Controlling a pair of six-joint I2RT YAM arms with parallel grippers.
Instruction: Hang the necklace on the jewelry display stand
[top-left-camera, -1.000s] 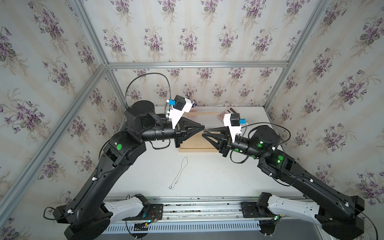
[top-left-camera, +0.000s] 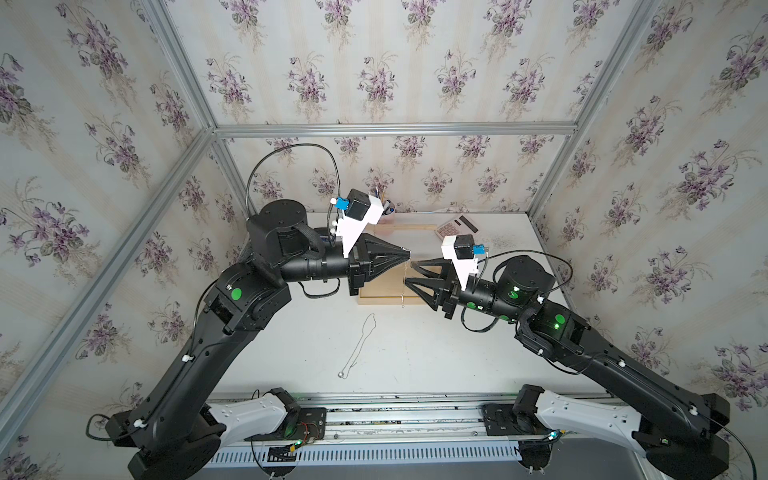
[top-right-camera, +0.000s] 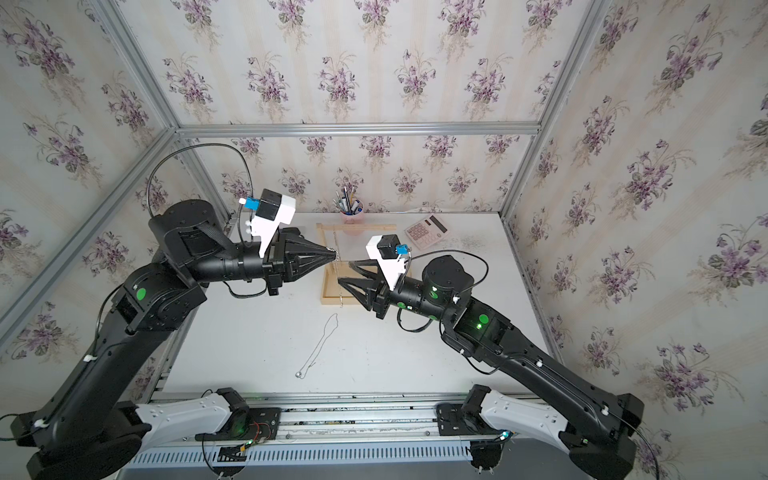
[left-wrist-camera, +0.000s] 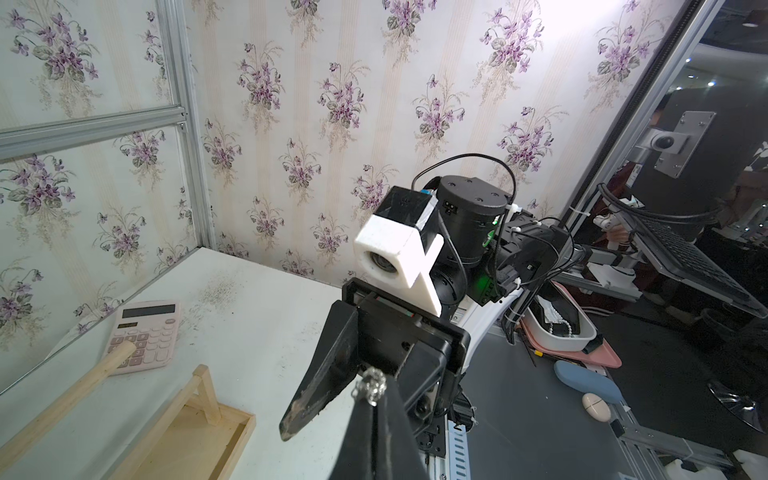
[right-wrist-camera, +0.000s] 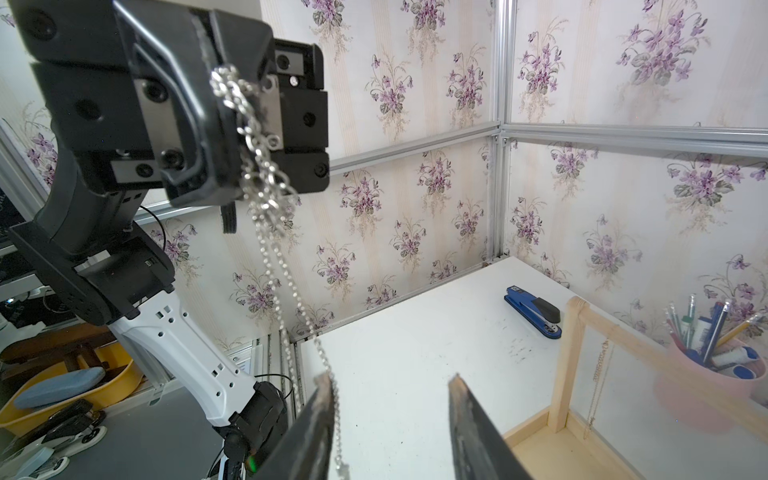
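Observation:
My left gripper (top-left-camera: 406, 253) is shut, with a silver chain (right-wrist-camera: 268, 208) gathered at its fingertips and hanging down from them. My right gripper (top-left-camera: 410, 273) faces it with its fingers parted, just short of the left fingertips. In the right wrist view part of the chain hangs by one of the right fingertips (right-wrist-camera: 320, 416); contact is unclear. The wooden jewelry stand (right-wrist-camera: 569, 352) stands behind the grippers on the table, a necklace (right-wrist-camera: 600, 368) hanging from its bar. Another necklace (top-left-camera: 360, 344) lies loose on the tabletop in front.
A pink pen cup (top-right-camera: 352, 214), a pink calculator (top-right-camera: 424, 233) and a blue stapler (right-wrist-camera: 528, 308) are on the white table (top-right-camera: 448, 344). The front and right parts of the table are largely clear.
My right gripper's fingers have spread and shifted slightly, and more chain now dangles below the grippers. The left arm is almost still.

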